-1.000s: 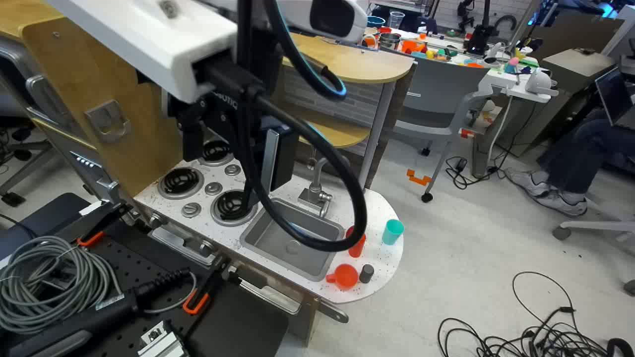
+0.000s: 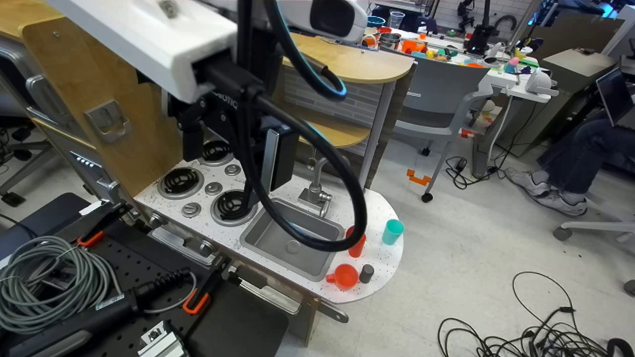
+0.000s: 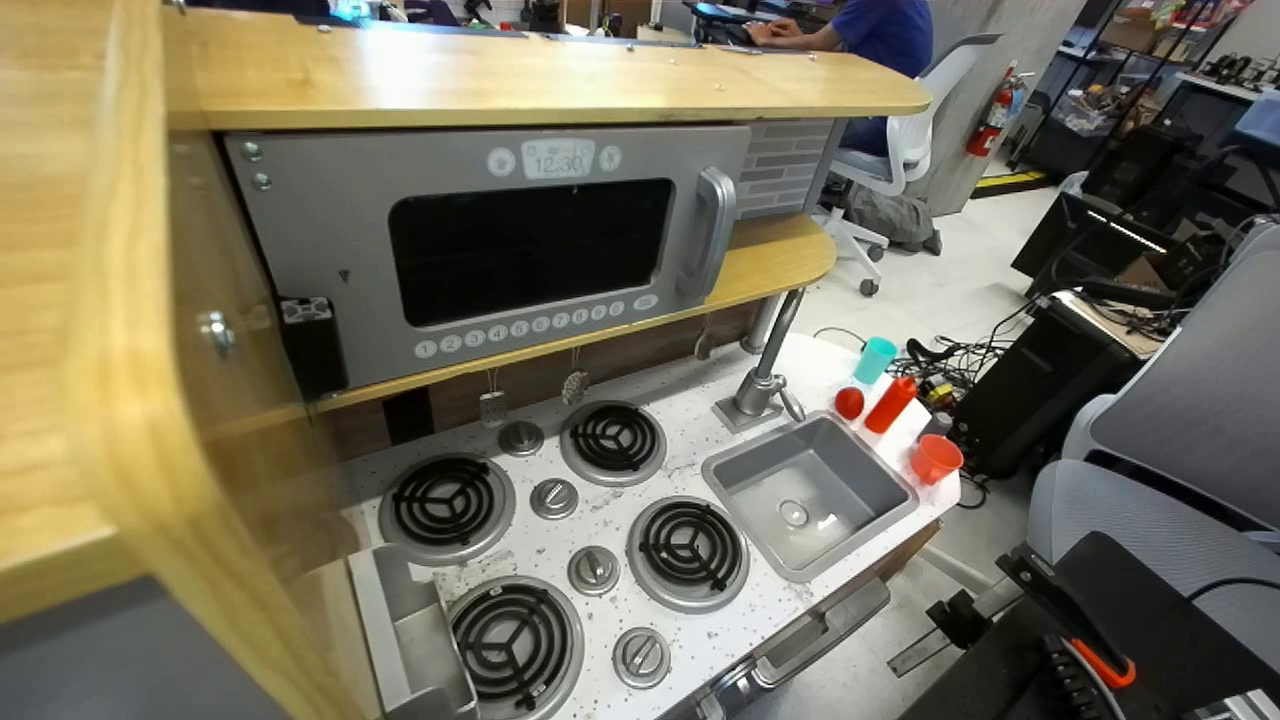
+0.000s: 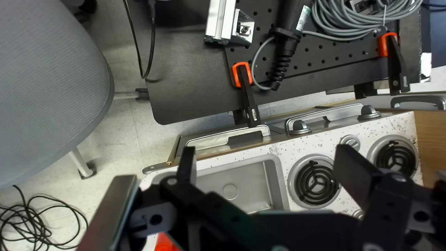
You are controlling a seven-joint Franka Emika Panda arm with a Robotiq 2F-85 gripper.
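My gripper stands open high above the toy kitchen counter, its two fingers wide apart with only air between them. Below it in the wrist view lie the grey sink [image 4: 236,184] and a burner [image 4: 314,182]. At the counter's rounded end are an orange-red cup [image 3: 936,458], a red bottle [image 3: 890,406], a teal cup [image 3: 875,359] and a small dark grey shaker [image 2: 366,273]. A round red item [image 3: 849,402] sits by the sink's back corner. The sink is empty. The gripper does not appear in exterior view 2.
A faucet [image 3: 759,390] rises behind the sink. The microwave [image 3: 516,240] and wooden shelf [image 3: 780,258] overhang the counter's back. A black table [image 2: 256,315] with coiled grey cable [image 2: 35,297] and orange-tipped clamps [image 2: 196,302] stands along the front.
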